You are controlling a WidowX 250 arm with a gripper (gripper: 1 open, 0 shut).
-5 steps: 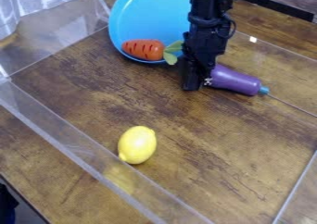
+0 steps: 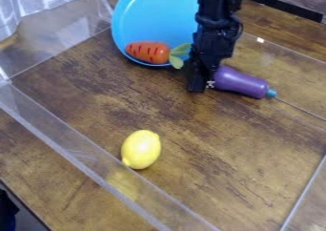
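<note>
The black gripper (image 2: pixel 201 77) is low at the upper middle, beside the left end of a purple eggplant (image 2: pixel 239 82), which lies on the wooden surface right of a blue plate (image 2: pixel 152 15). The gripper looks shut; whether anything is between its fingers is hard to tell at this size. An orange carrot (image 2: pixel 148 52) lies on the plate, near a green leafy piece partly hidden by the gripper.
A yellow lemon (image 2: pixel 140 149) lies at the lower left, near a clear plastic border along the wooden surface (image 2: pixel 216 168). The middle and lower right of the surface are clear.
The gripper has shifted very slightly, staying at the eggplant's left end. The other objects look unchanged.
</note>
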